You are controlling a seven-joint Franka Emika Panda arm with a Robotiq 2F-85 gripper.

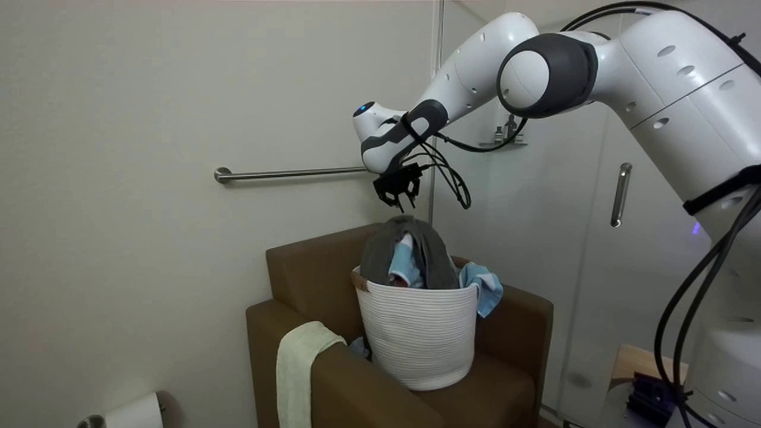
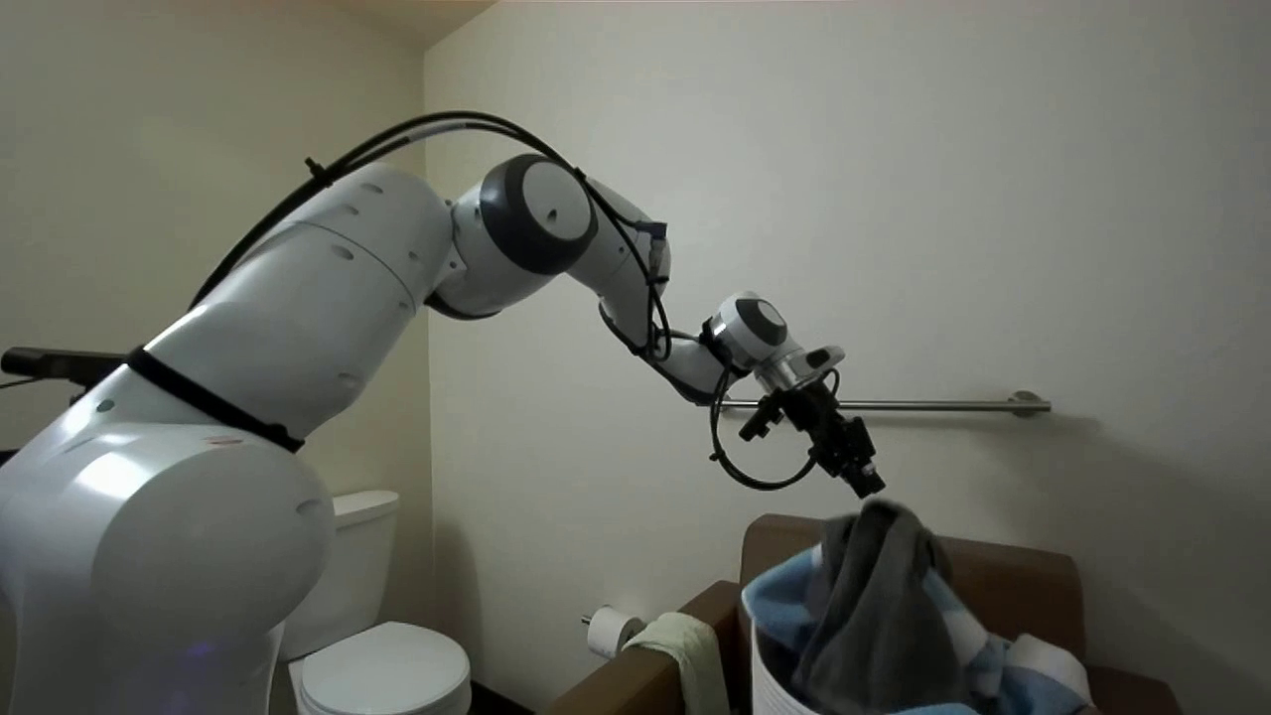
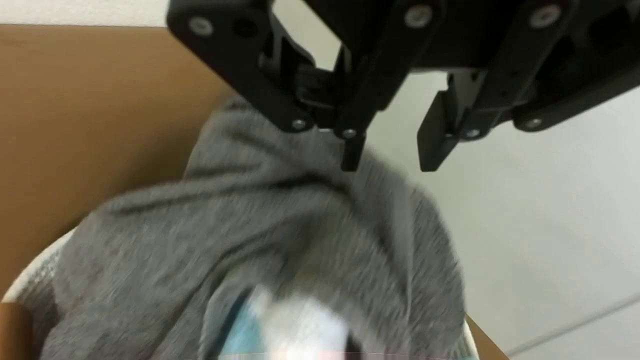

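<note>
A grey towel lies heaped over the top of the white woven basket, bunched into a peak. Blue-and-white striped cloth pokes out through its front fold, and another blue-and-white towel drapes over the basket's right rim. My gripper hovers just above the grey towel, its fingers apart with nothing gripped between them. From the second exterior view, the gripper is tilted downward close to the towel's peak.
The basket stands on a brown armchair against the wall. A pale towel hangs over its left arm. Behind the gripper runs a metal grab bar. A glass shower door stands to the right.
</note>
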